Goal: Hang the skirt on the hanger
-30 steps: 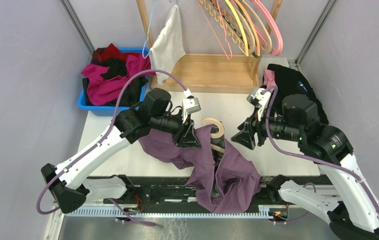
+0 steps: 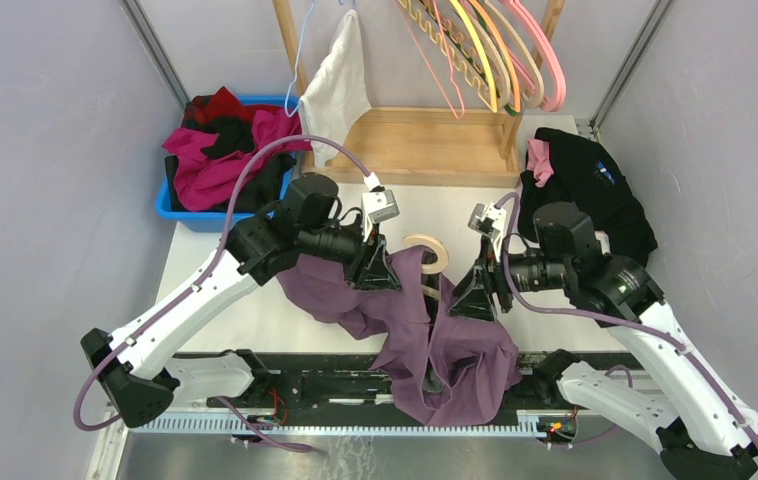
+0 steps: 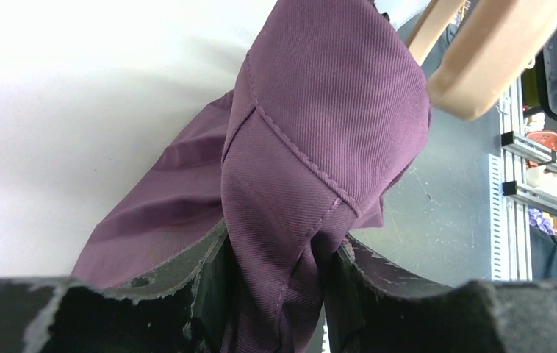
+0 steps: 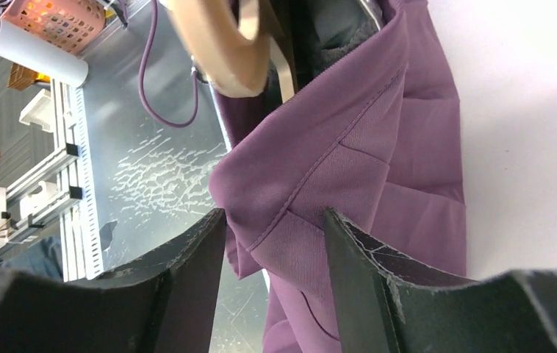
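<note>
The purple skirt [image 2: 435, 365] hangs bunched over the table's front edge, its waist opening facing up between my grippers. Inside that opening stands a pale wooden hanger [image 2: 437, 252], most of it hidden by cloth. My left gripper is closing around a thick fold of the waistband, with the fabric between its fingers not yet gripped. On the other side, my right gripper is open, and the skirt's right waist edge [image 4: 320, 162] lies between and beyond its fingers without being pinched. The wooden piece [image 4: 228, 48] shows close by in the right wrist view.
At the back left, a blue bin [image 2: 190, 220] holds red, pink and black clothes. A wooden rack [image 2: 425, 150] carries several hangers [image 2: 505, 60] and a white cloth [image 2: 340, 85]. Dark garments [image 2: 595, 190] lie at the back right. Bare table [image 2: 210, 310] shows at left.
My right gripper has come in leftward and slightly down to the skirt's right waist edge. That edge has shifted a little upward and left. The left arm has barely moved.
</note>
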